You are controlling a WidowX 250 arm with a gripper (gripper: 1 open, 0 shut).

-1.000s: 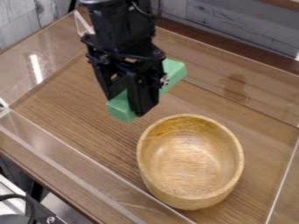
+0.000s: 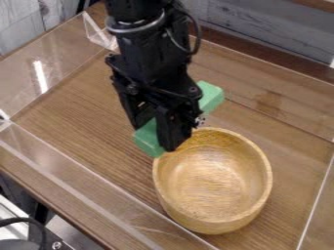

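Note:
My black gripper [image 2: 159,117] fills the upper middle of the camera view, shut on a green object [image 2: 159,139], which shows below and to the right of the fingers and is partly hidden behind them. The green object hangs at the upper left rim of a round tan bowl [image 2: 212,186] on the wooden table; whether it touches the bowl I cannot tell.
The wooden table [image 2: 78,146] is largely clear to the left and right. A clear crumpled plastic piece [image 2: 102,27] lies at the back left. A black cable [image 2: 29,227] is at the bottom left corner. A pale wall edges the back right.
The gripper and green object have shifted slightly against where they were, the green object now lower, near the bowl's rim. The bowl looks unmoved.

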